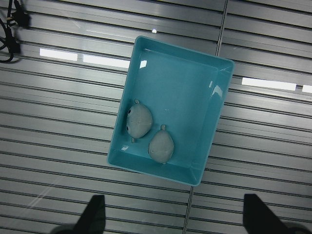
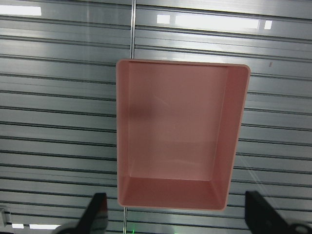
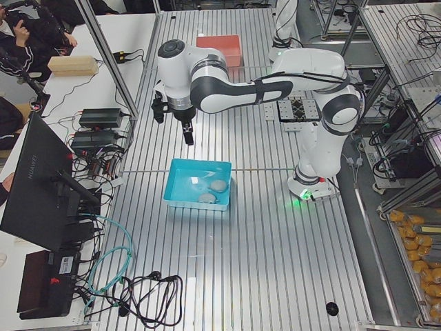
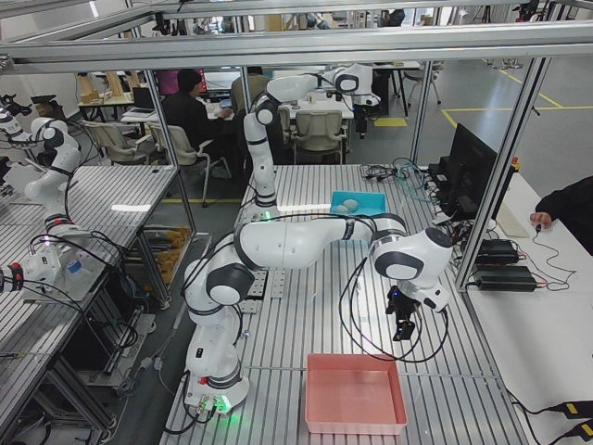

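A blue tray (image 3: 178,181) (image 1: 185,68) holds two grey rounded soft toys (image 1: 139,120) (image 1: 161,146), side by side; one shows dark eye-like spots. My left gripper hangs above that tray, open and empty, its fingers at the lower corners of the left wrist view. An empty pink tray (image 4: 355,394) (image 2: 174,122) lies under my right gripper, which is open, with nothing between its fingers in the right wrist view.
Coiled cables (image 3: 148,296) lie on the slatted table (image 3: 262,255) near the left edge, beside a monitor (image 3: 38,179) and black boxes. A metal post (image 4: 505,185) rises beside the table. Bare slats surround both trays.
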